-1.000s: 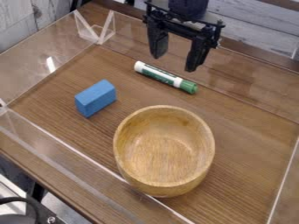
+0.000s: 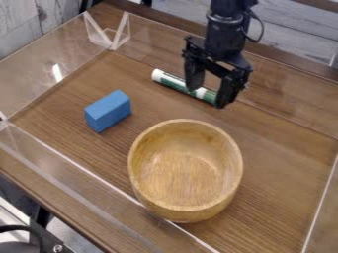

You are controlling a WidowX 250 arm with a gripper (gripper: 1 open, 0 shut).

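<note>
The black gripper (image 2: 209, 75) hangs at the top centre of the camera view, low over a white and green tube (image 2: 175, 83) lying on the wooden table. Its fingers stand apart, and it hides part of the tube. A blue block (image 2: 109, 111) lies to the left, apart from the gripper. A large beige oval bowl (image 2: 185, 206) sits in the lower middle.
The wooden table (image 2: 278, 148) is clear to the right and at the lower left. Its edges are bordered by a clear rim, with a white frame-like piece at the upper left.
The gripper has come down toward the table and the tube, and now appears smaller and lower over it. The block and bowl have not moved.
</note>
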